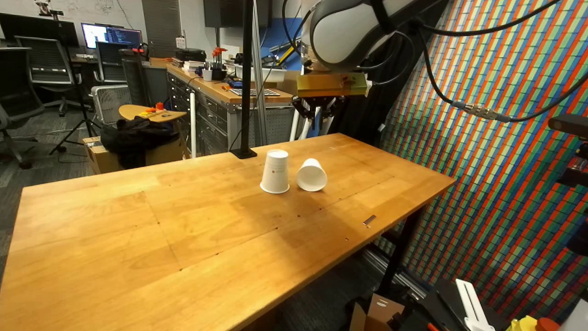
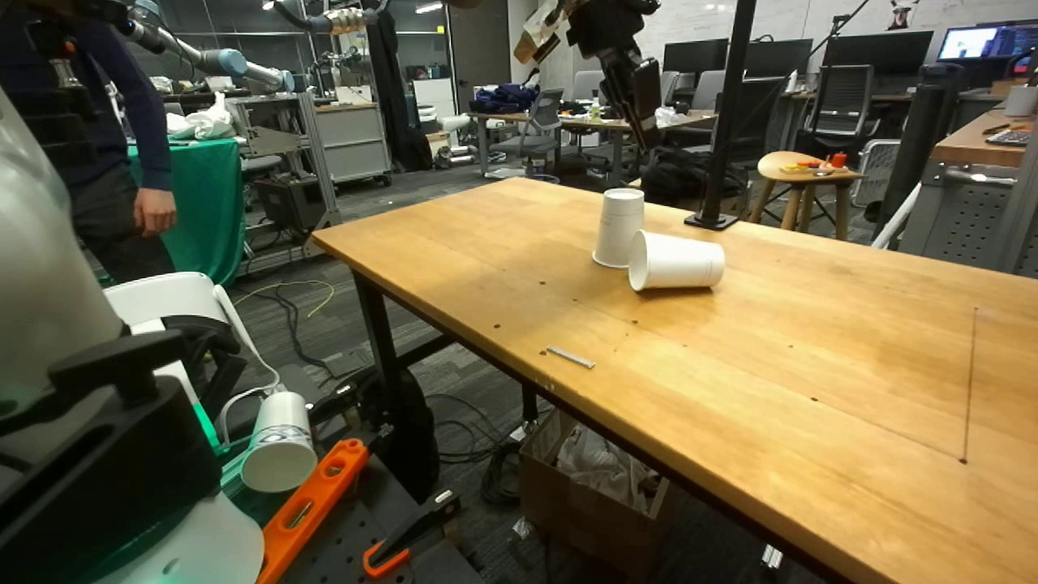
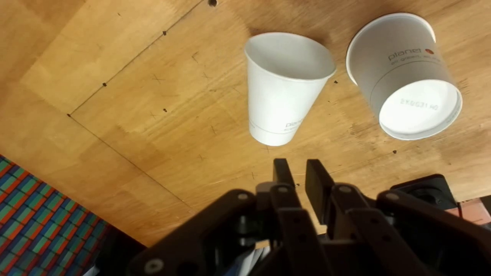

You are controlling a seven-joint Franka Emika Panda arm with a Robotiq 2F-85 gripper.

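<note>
Two white paper cups are on the wooden table [image 1: 182, 231]. One cup [image 1: 275, 172] stands upside down, its base upward in the wrist view. Close beside it, the other cup [image 3: 280, 103] lies on its side; its open mouth [image 1: 312, 179] faces the front edge in exterior view 1. My gripper hangs above the table, clear of both cups. Its dark fingers [image 3: 283, 172] are close together with a narrow gap, and nothing shows between them. In exterior view 2 the gripper [image 2: 644, 126] is partly dark against the background.
A black post [image 1: 246, 82] rises from the table's back edge behind the cups. A small metal strip [image 2: 570, 357] lies near the front edge. Much of the tabletop is bare. A multicoloured panel [image 1: 485, 165] borders the right side in exterior view 1.
</note>
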